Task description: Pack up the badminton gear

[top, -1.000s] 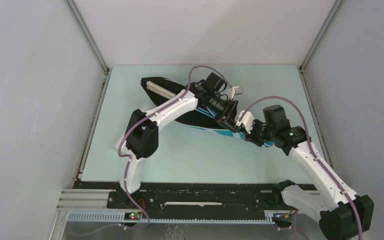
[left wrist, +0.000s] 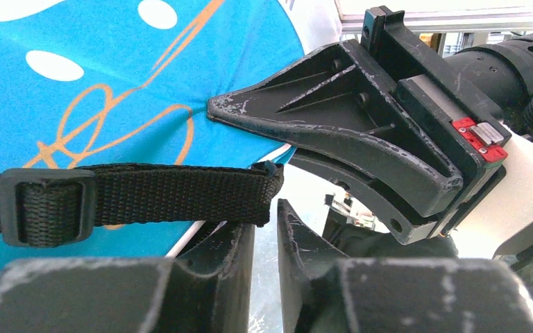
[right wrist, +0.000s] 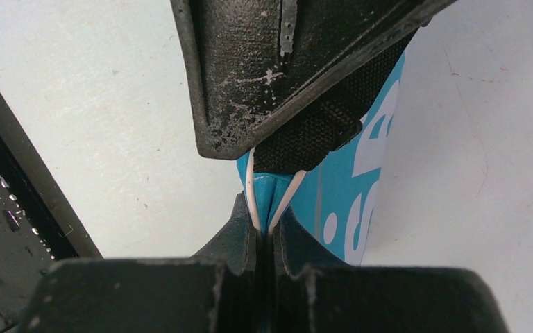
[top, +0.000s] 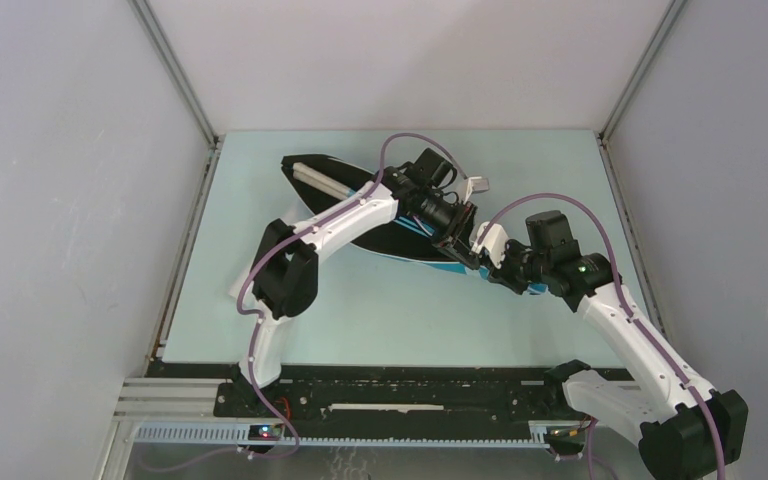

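A blue badminton bag [top: 445,265] with black lining lies open on the table, pale racket handles [top: 320,178] inside. My left gripper is at its right end, fingertips close beside a black buckled strap [left wrist: 146,194]; how far it is open, and whether the strap is between the fingers, is unclear. My right gripper is shut on the pale-piped blue fabric edge [right wrist: 269,187] of the bag, with the left gripper just above it in the right wrist view.
The pale table [top: 380,330] is clear at the front and back right. Walls stand close around it, and a dark rail runs along the front edge. A white item [top: 238,286] lies partly behind the left arm.
Both arms are almost still; the left one has shifted very slightly toward the front in the top view.
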